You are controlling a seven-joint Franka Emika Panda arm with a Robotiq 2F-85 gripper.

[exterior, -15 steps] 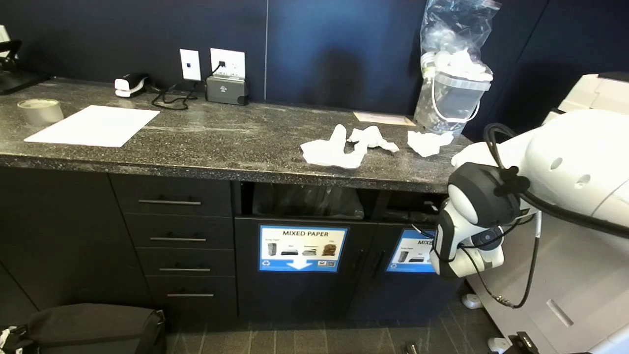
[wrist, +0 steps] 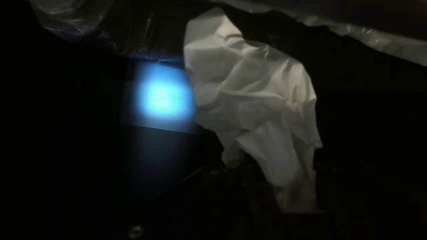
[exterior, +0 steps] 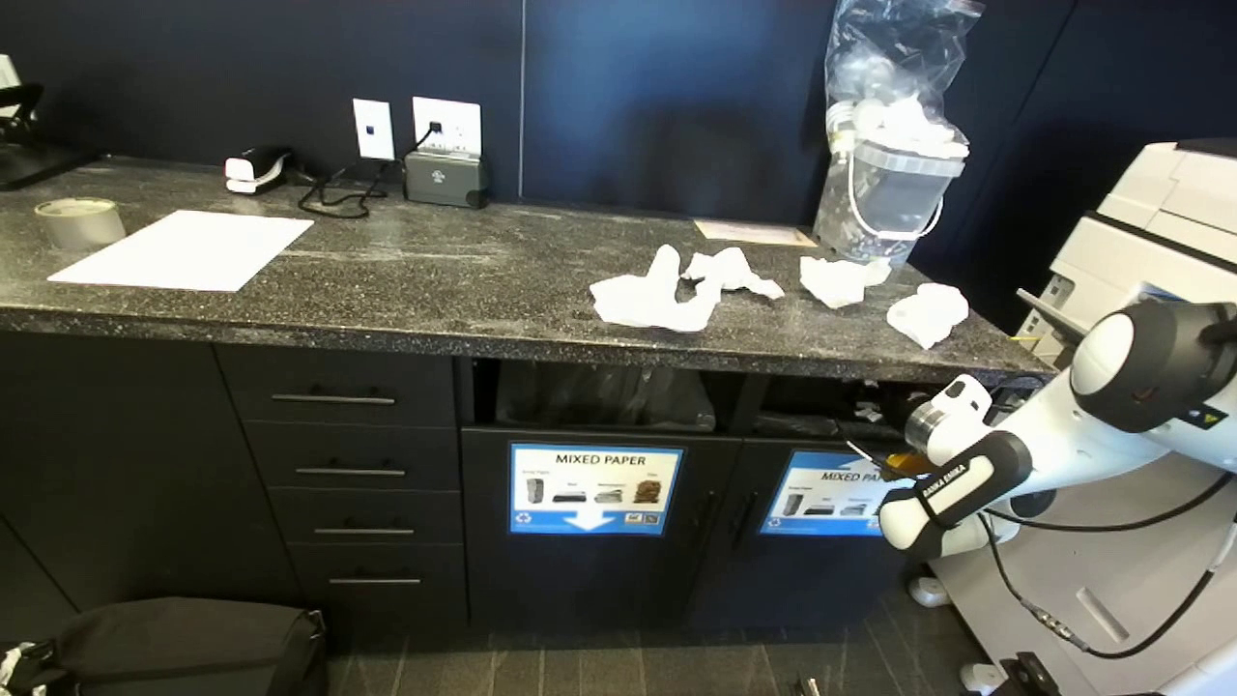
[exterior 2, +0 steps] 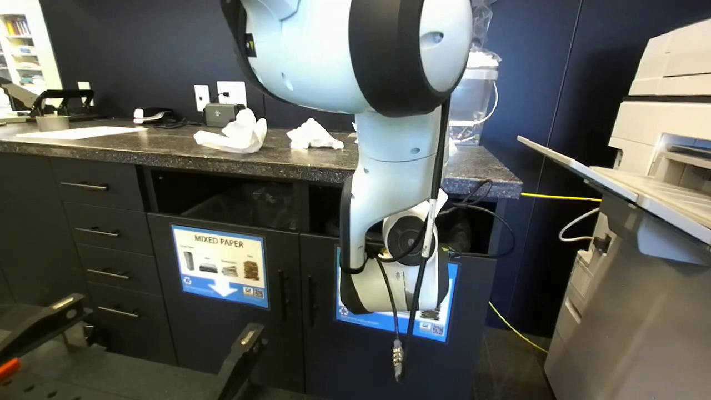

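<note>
A crumpled white paper [wrist: 256, 92] fills the middle of the dark wrist view. It narrows toward the bottom, where my gripper is shut on its lower end; the fingers are almost lost in shadow. In exterior view 1 the hand is at the right cabinet opening [exterior: 812, 406] under the counter, its fingertips hidden inside. Several more crumpled white papers lie on the countertop, among them a large piece [exterior: 655, 302], a middle one [exterior: 841, 280] and one near the right end [exterior: 928, 313].
Plastic bag liner [wrist: 368, 36] shows in the wrist view. A clear bucket [exterior: 887, 197] stands at the back right of the counter. A flat white sheet [exterior: 186, 249] and a tape roll [exterior: 79, 222] lie at left. The printer [exterior 2: 666, 166] is close on the arm's right.
In exterior view 1 the arm has shifted and turned; its wrist sits slightly farther right at the cabinet opening. The rightmost paper on the counter is now fully uncovered; the other papers stay put.
</note>
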